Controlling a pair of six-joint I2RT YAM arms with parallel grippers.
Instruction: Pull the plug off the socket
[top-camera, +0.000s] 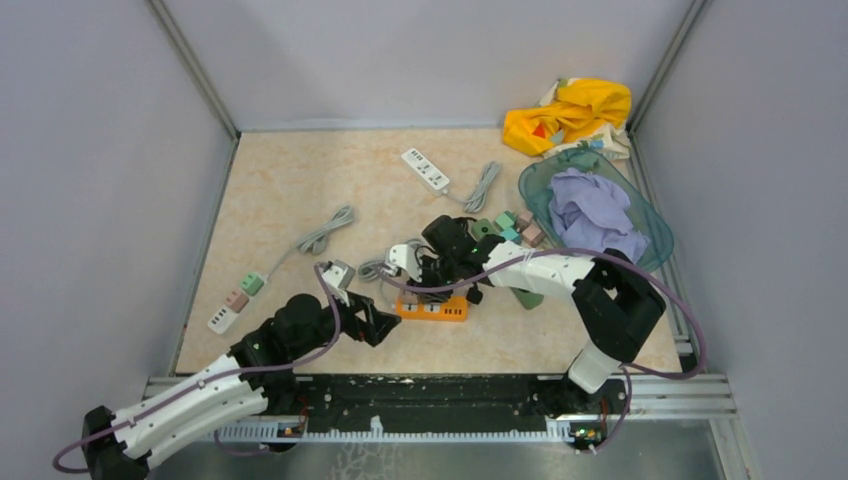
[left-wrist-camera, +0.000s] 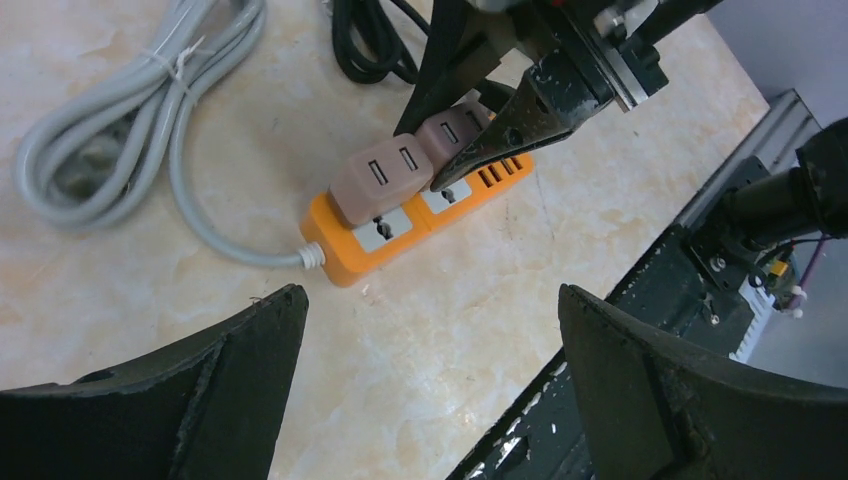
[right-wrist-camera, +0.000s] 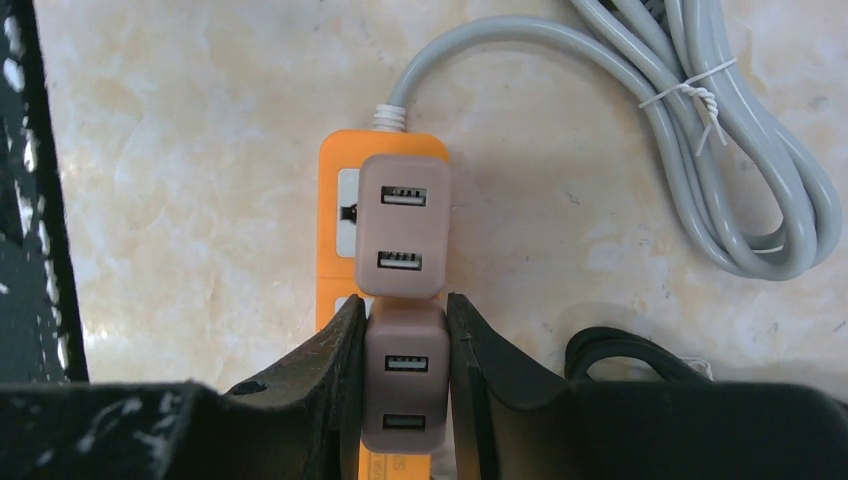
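An orange power strip (top-camera: 440, 310) (left-wrist-camera: 360, 260) (right-wrist-camera: 335, 250) carries two pinkish-brown plugs with USB slots. The plug nearer the cord end (left-wrist-camera: 375, 180) (right-wrist-camera: 402, 225) sits on a socket; the second plug (right-wrist-camera: 405, 385) is clamped in my right gripper, low over the strip; whether it is still seated I cannot tell. My left gripper (top-camera: 365, 315) stands open left of the strip, nothing between its fingers.
Grey coiled cable (right-wrist-camera: 760, 180) and a dark cable (left-wrist-camera: 365, 40) lie behind the strip. Blocks and a basket (top-camera: 655, 235) with purple cloth are right; two white strips (top-camera: 425, 170) lie further off. The front table area is clear.
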